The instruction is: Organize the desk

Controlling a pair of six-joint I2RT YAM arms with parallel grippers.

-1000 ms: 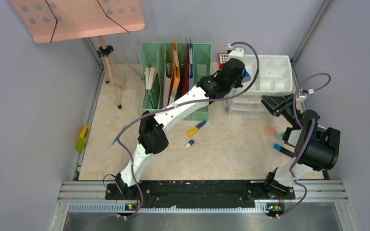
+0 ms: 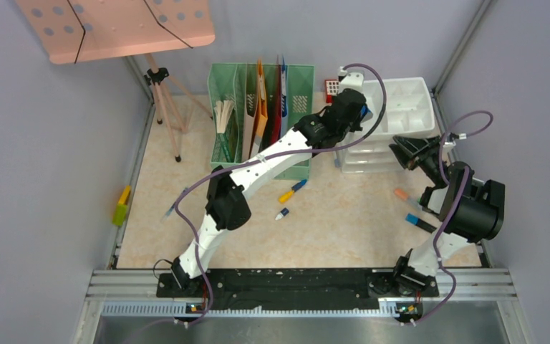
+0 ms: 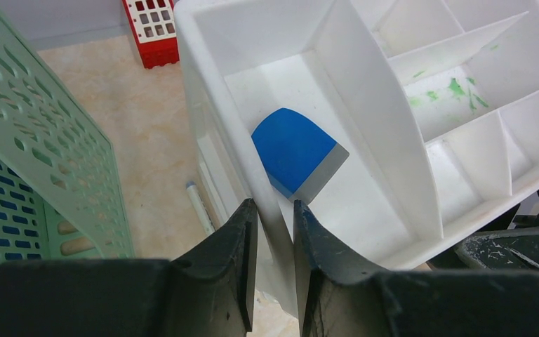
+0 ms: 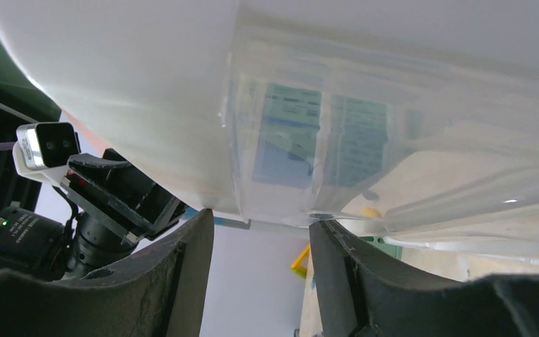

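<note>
The white compartment tray (image 2: 408,87) sits over the clear drawers (image 2: 370,163) at the back right. My left gripper is shut on the tray's left rim (image 3: 229,116), one finger on each side of the wall. Inside that end lies a blue-and-grey block (image 3: 296,147). At the tray's front right corner, my right gripper (image 2: 399,153) has its fingers parted. In the right wrist view, the tray's white wall (image 4: 133,77) and the clear drawer front (image 4: 281,140) loom just beyond the fingertips. Nothing is clearly gripped there.
A green file holder (image 2: 222,72) with folders stands left of the tray, a red-and-white object (image 2: 331,87) behind. A blue-yellow marker (image 2: 293,190), a small glue tube (image 2: 281,213), an orange marker (image 2: 401,193) and a blue-black marker (image 2: 420,223) lie around. The front middle is clear.
The tray's right end has shifted slightly up and back in the top view, and my right gripper has moved slightly with it. My left arm stays almost still.
</note>
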